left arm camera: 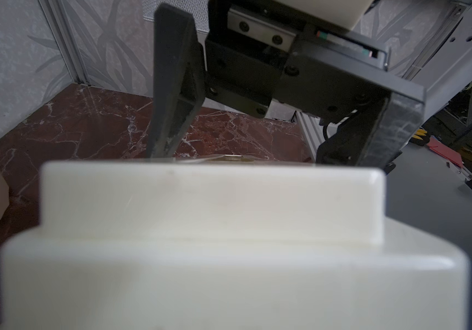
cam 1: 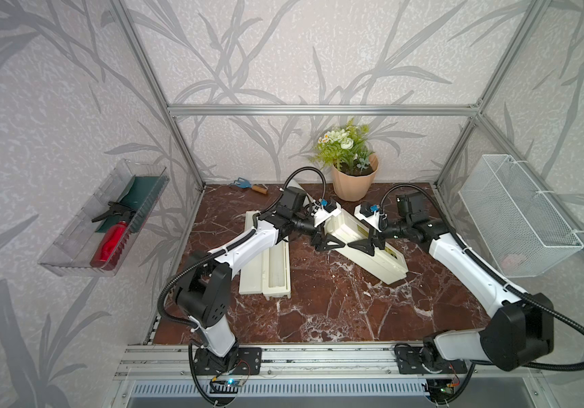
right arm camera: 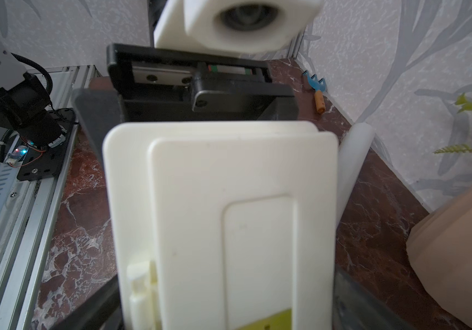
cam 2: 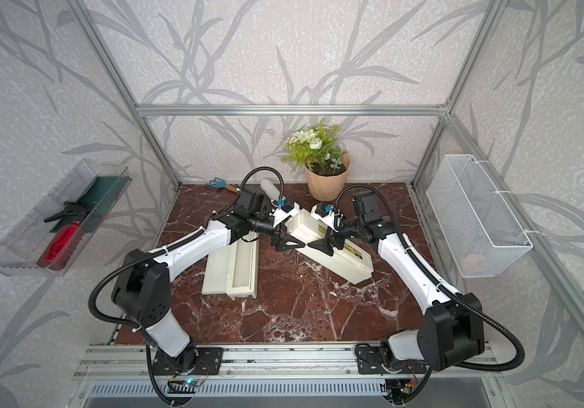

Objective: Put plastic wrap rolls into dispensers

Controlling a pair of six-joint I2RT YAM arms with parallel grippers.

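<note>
The right-hand cream dispenser sits slantwise on the table, its far end up between the two arms. My left gripper stands open at that end. Facing it, my right gripper is open too, its spread fingers showing behind the dispenser's cream end in the left wrist view. Large in the right wrist view is the dispenser's end face, hiding the left fingertips. On the left, another dispenser lies open with nothing inside. A roll lies at the back.
A potted plant stands at the back, close to both grippers. A small blue rake lies back left. A clear bin and a white mesh basket hang at the sides. The front middle of the table is clear.
</note>
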